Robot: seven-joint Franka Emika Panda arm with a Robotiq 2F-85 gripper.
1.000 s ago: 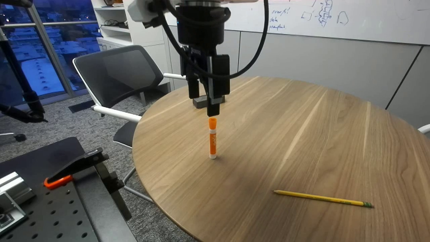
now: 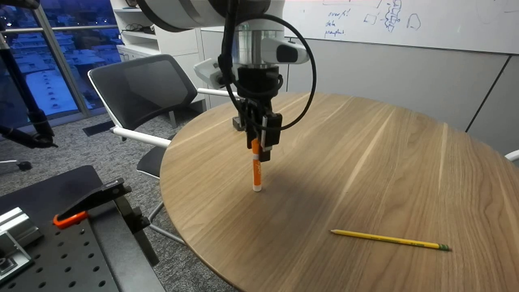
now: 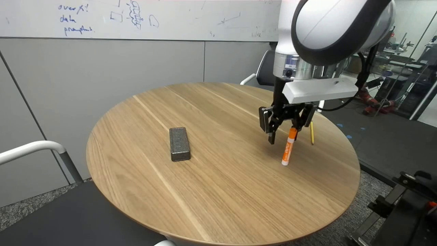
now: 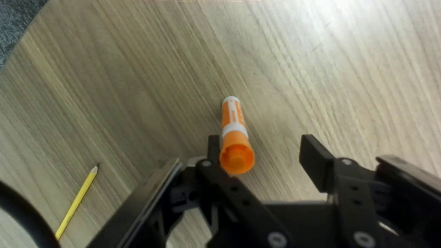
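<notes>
An orange marker point(image 2: 256, 171) with a white base stands on its end on the round wooden table. It looks upright in exterior view 1, but leans slightly in exterior view 2. My gripper is open, its two fingers lowered to either side of the cap's height. In the wrist view the marker's orange cap point(image 4: 237, 155) is right beside the left finger, seemingly against it, while a wide gap separates it from the right finger. Whether cap and finger touch cannot be told. Exterior view 2 also has the marker point(image 3: 288, 148) close to one finger of the gripper point(image 3: 284, 134).
A yellow pencil point(image 2: 389, 237) lies flat on the table point(image 2: 301, 209), clear of the marker. The dark grey block point(image 3: 180, 144) rests on the other side of the table. Bare wood surrounds the marker. A black cable loops beside the wrist.
My gripper has come down from above the marker to the height of its cap, and its fingers now flank the cap. The marker and pencil remain where they were.
</notes>
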